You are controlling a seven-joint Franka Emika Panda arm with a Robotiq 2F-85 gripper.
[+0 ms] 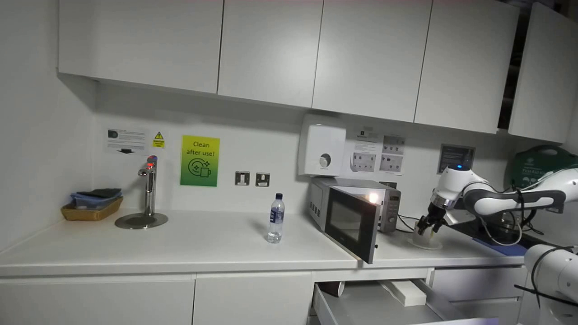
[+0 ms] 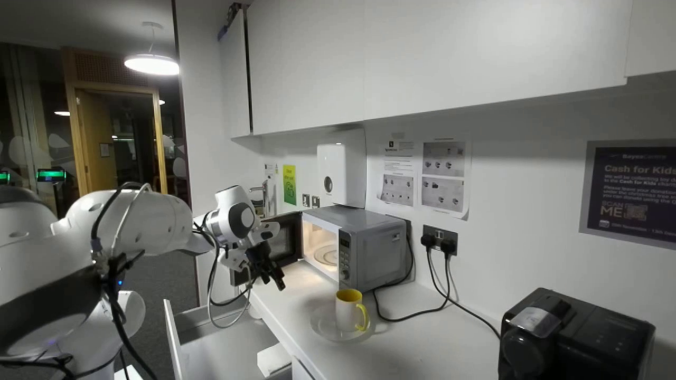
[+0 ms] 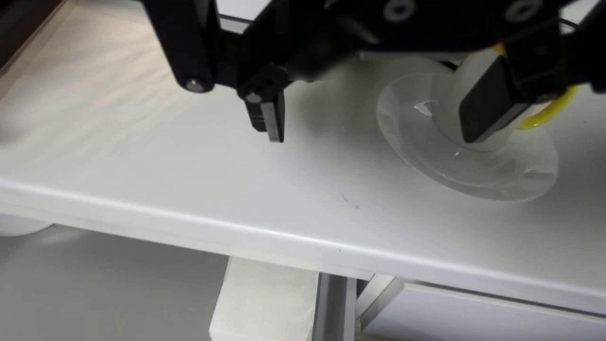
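Observation:
A white mug [image 2: 347, 316] with a yellow inside and handle stands upright on a clear plate [image 2: 320, 328] on the counter. My gripper [image 2: 275, 282] is to the left of the mug in exterior view 2, clear of it and near the open microwave. In exterior view 1 the gripper [image 1: 426, 225] overlaps the mug [image 1: 418, 240]. The wrist view shows the gripper open, its fingers wide apart with bare counter between them. There, one finger [image 3: 489, 105] covers part of the mug, whose yellow handle [image 3: 548, 113] shows behind it.
A microwave [image 2: 380, 250] stands lit behind, its door [image 1: 352, 222] swung out over the counter. Below the counter edge a drawer [image 1: 368, 306] is pulled open, with a white box [image 1: 407, 292] inside. A water bottle [image 1: 276, 219] stands left; a black coffee machine [image 2: 576, 335] is right.

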